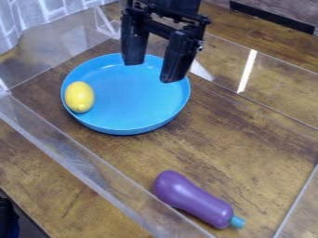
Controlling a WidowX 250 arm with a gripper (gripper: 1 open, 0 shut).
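Observation:
My black gripper [156,61] hangs over the back part of a round blue plate [126,109], its two fingers spread apart with nothing between them. A yellow egg-shaped object [80,97] sits on the left side of the plate. A purple eggplant-like toy [194,197] with a teal tip lies on the wooden surface at the lower right, away from the plate.
Clear plastic walls border the wooden surface [248,139] on the left and right. The wood to the right of the plate and between plate and purple toy is free.

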